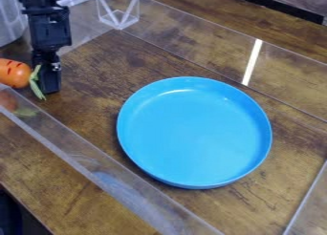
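Observation:
An orange toy carrot [15,73] with green leaves lies at the left edge of the wooden table, partly out of frame. My black gripper [44,78] is down at the table just behind the carrot's leafy end, its fingertips partly hidden by it. Whether anything sits between the fingers is unclear. A large light-blue plate [193,131] lies to the right of both, with bare wood between.
Clear plastic walls [99,172] edge the work area at front left and back. A white wire-like bracket [118,16] stands at the back. The wood between gripper and plate is free.

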